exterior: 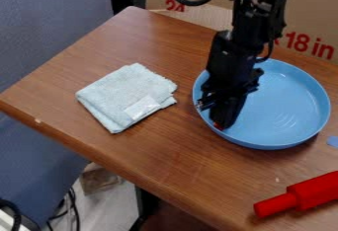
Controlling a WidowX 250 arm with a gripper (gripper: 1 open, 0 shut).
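My black gripper [222, 112] is lowered onto the left part of a light blue plate [287, 107], its fingertips down near the plate's surface. A small reddish bit shows at the fingertips, mostly hidden; I cannot tell whether the gripper is shut on it or how the fingers stand. A folded pale cloth [126, 97] lies on the wooden table [119, 47], left of the plate.
A red cylinder [297, 195] lies at the front right, below the plate. A cardboard box [185, 3] stands behind the arm. The back left of the table is clear; below its left edge are blue-grey fabric and a pale grey floor.
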